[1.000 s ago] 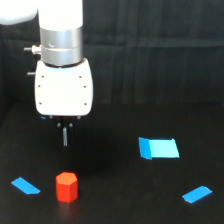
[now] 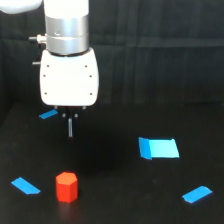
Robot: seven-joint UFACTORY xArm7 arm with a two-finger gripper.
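Observation:
A red block (image 2: pixel 67 187) rests on the dark table at the lower left, its top face lighter than its front. My gripper (image 2: pixel 70 127), below its white hand, points straight down above and beyond the block in the picture. A clear gap separates the fingertips from the block. The fingers show only as a thin dark-and-grey shape, and whether they are open or shut cannot be made out.
A pale blue patch (image 2: pixel 163 149) with a brighter blue strip (image 2: pixel 145 149) lies at the right. Blue tape pieces (image 2: pixel 25 186) mark the front left and right. Another blue piece (image 2: pixel 48 114) is farther back. The middle is clear.
My gripper has shifted a little to the right and up in the picture, away from the red block. The block and the blue pieces have stayed where they were.

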